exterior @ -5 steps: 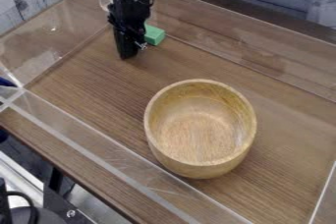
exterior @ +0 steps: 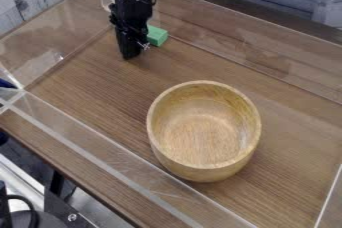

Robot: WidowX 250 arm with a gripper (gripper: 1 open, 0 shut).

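Note:
My black gripper (exterior: 132, 48) hangs at the upper middle of the camera view, low over the wooden table. It is shut, and I see nothing clearly between its fingers, though they are small and dark here. A green block (exterior: 156, 36) lies just to the right of the gripper, partly hidden behind it; whether they touch I cannot tell. A large round wooden bowl (exterior: 203, 147) stands at the lower right of the table.
The wooden table (exterior: 80, 87) is clear to the left and in the middle. A clear edge strip runs along its lower left, with dark cables at the bottom left corner. A pale wall is at the back.
My gripper has not moved. The green block and the bowl look unchanged.

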